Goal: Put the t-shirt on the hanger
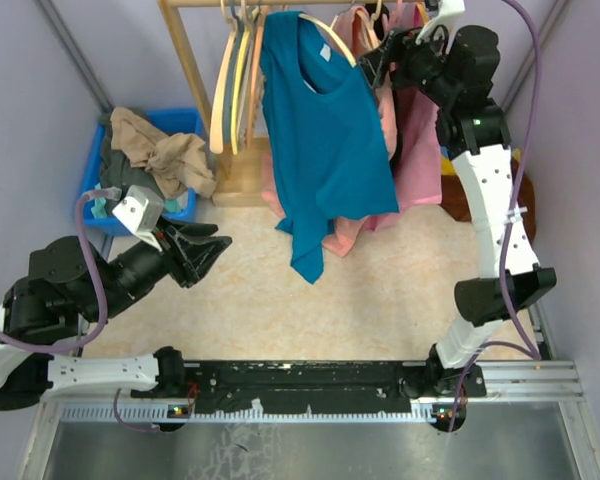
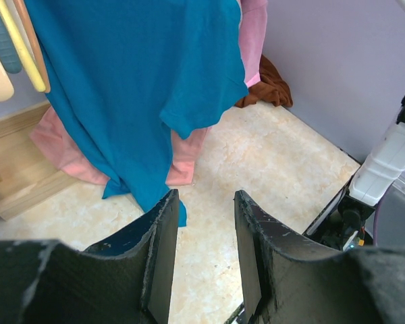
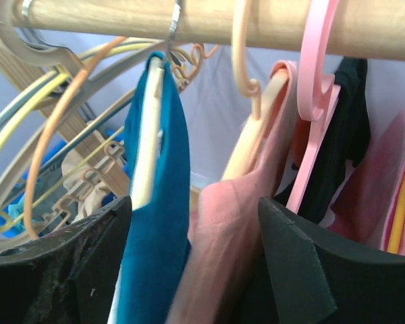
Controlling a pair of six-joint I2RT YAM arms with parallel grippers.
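From the rack hangs a teal t-shirt on a cream hanger, its neckline around the hanger and its lower hem trailing down to a point. In the right wrist view, the shirt's teal shoulder drapes over one end of the hanger. My right gripper is open beside that shoulder; teal and pink cloth both lie in the gap between its fingers. Low on the left, away from the shirt, my left gripper is part open, with nothing between its fingers.
A pink garment hangs close against the teal shirt. Several empty hangers hang left of it on the wooden rail. A blue bin of clothes stands at the left. The floor in front is clear.
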